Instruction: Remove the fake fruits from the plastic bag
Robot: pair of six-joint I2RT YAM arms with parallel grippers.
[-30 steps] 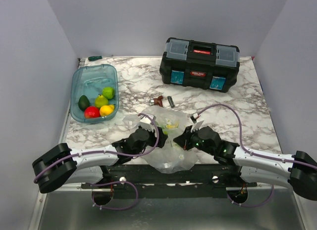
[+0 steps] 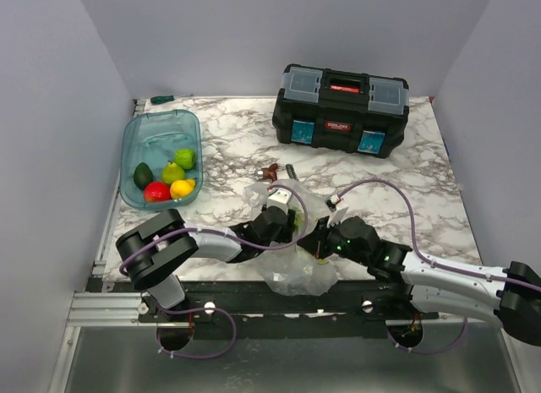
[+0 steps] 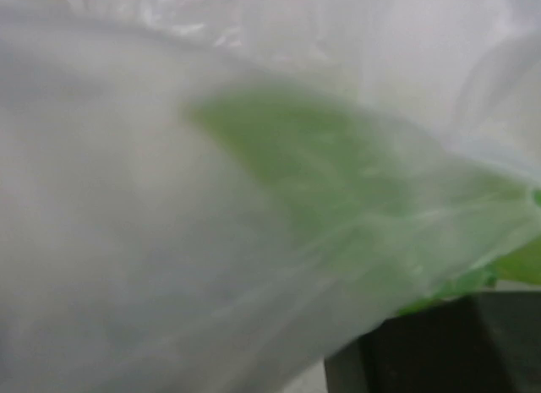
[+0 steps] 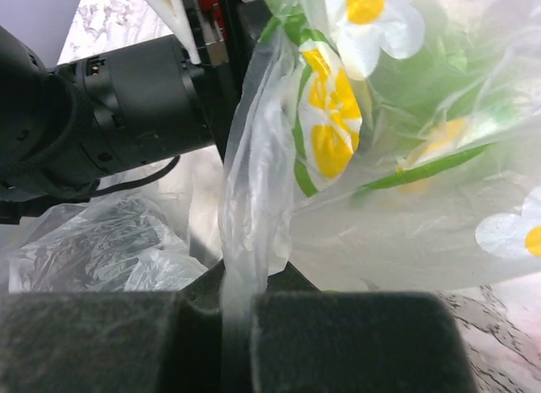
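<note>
The translucent plastic bag [image 2: 300, 279] lies crumpled at the table's front middle, with white-and-yellow flowers and green print on its film [image 4: 363, 224]. My right gripper is shut on a gathered fold of that film. From the left, my left gripper [image 2: 292, 222] reaches into the bag, its tips largely covered by plastic. One dark finger [image 3: 439, 351] shows in the left wrist view, with a gap beside it; the other is hidden. A blurred green shape [image 3: 313, 156] appears through the film there; whether fruit or print I cannot tell.
A clear bluish bin [image 2: 161, 127] at the back left holds several fruits, among them a red one [image 2: 156, 192] and a green pear [image 2: 172, 173]. A black toolbox [image 2: 342, 110] stands at the back right. Small brown and dark items lie behind the bag.
My left gripper has moved right and slightly back, further over the bag, and the bag's left part has shifted right with it. The right arm stays put.
</note>
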